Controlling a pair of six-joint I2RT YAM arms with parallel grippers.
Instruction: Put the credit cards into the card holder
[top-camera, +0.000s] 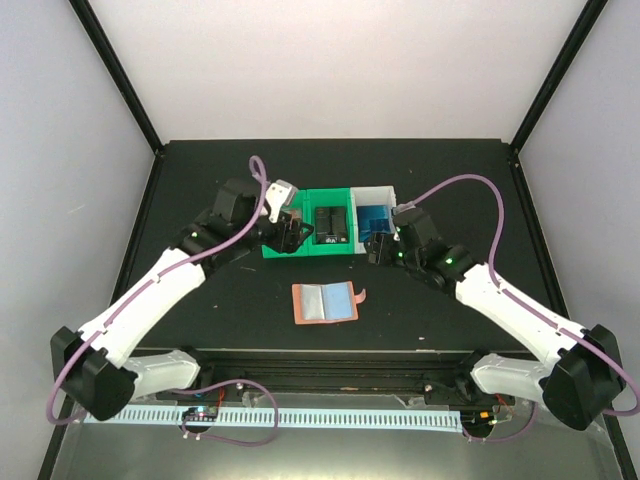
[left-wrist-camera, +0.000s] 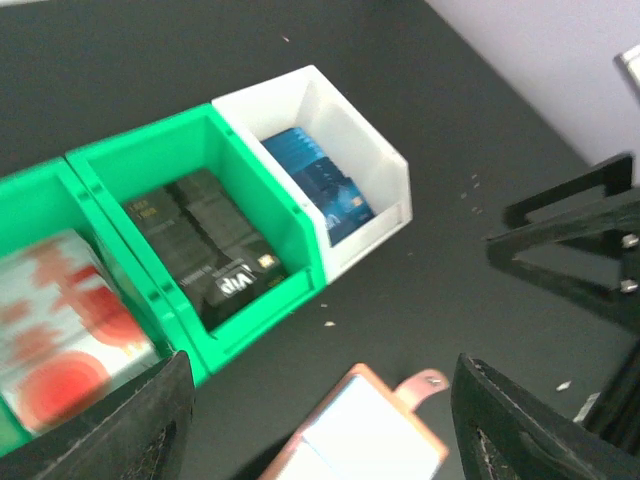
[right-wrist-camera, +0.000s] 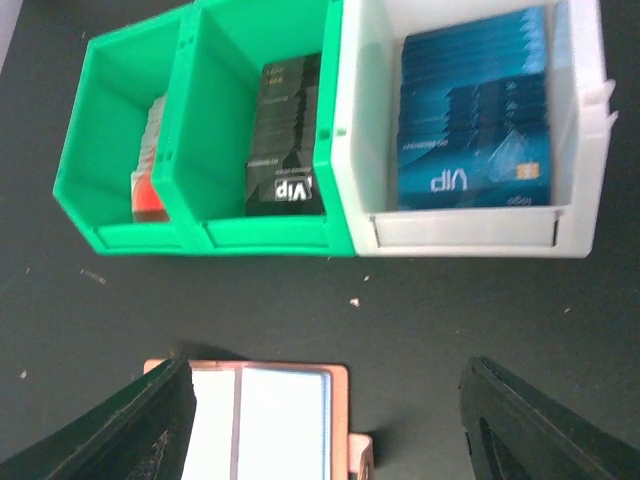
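The card holder (top-camera: 325, 302) lies unfolded on the black table, tan-edged with pale inner pages and a strap on its right. Behind it, blue cards (right-wrist-camera: 473, 120) fill the white bin and black cards (right-wrist-camera: 285, 140) the middle green bin. Red and white cards (left-wrist-camera: 65, 320) sit in the left green bin, mostly covered by my left arm from above. My left gripper is open over the front of the left bins, holding nothing. Also open and empty, my right gripper hovers in front of the white bin, right of the holder.
Two green bins (right-wrist-camera: 265, 235) and a white bin (right-wrist-camera: 465, 230) stand side by side in a row. The table (top-camera: 440, 315) is bare right of the holder and behind the bins. The right gripper's dark fingers (left-wrist-camera: 560, 235) intrude at the left wrist view's right edge.
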